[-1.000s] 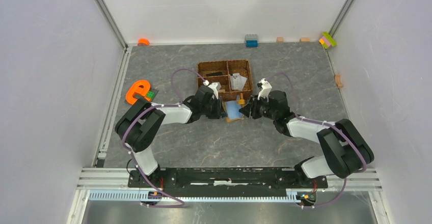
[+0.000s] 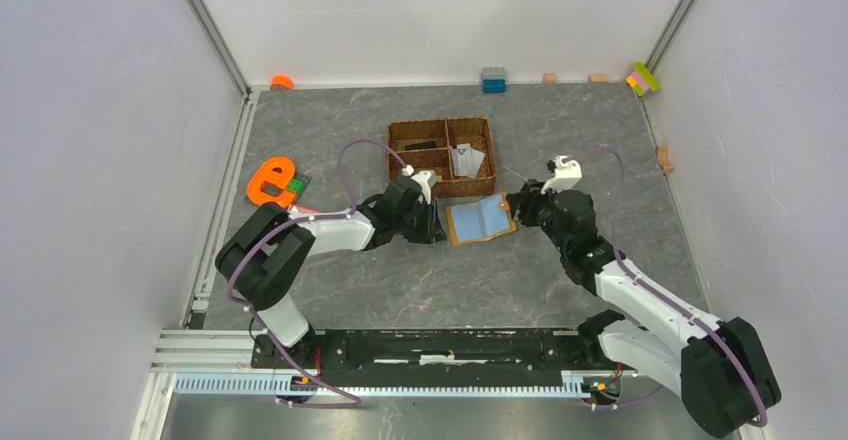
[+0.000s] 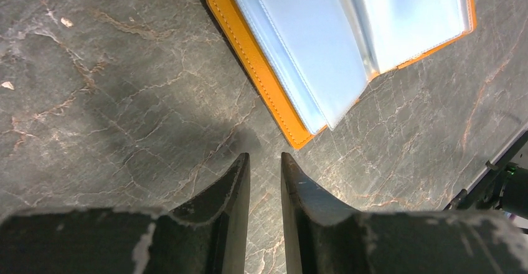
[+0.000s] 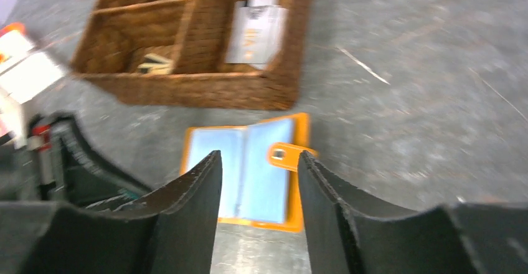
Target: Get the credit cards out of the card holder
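Note:
The orange card holder [image 2: 478,220] lies open on the table below the wicker box, its pale blue sleeves [image 3: 311,43] facing up and an orange snap tab [image 4: 285,157] at its right side. My left gripper is just left of the holder, its fingers close together, with nothing visible between them. My right gripper hangs above and to the right of the holder, fingers apart and nothing seen held. I cannot make out any card in the sleeves.
The divided wicker box [image 2: 440,126] behind the holder contains papers. An orange toy [image 2: 268,177] lies at the far left, and blocks line the back and right edges. Front and right table areas are largely clear.
My right arm has drawn back to the right, away from the holder, which now lies more exposed and spread open. My left gripper has barely moved.

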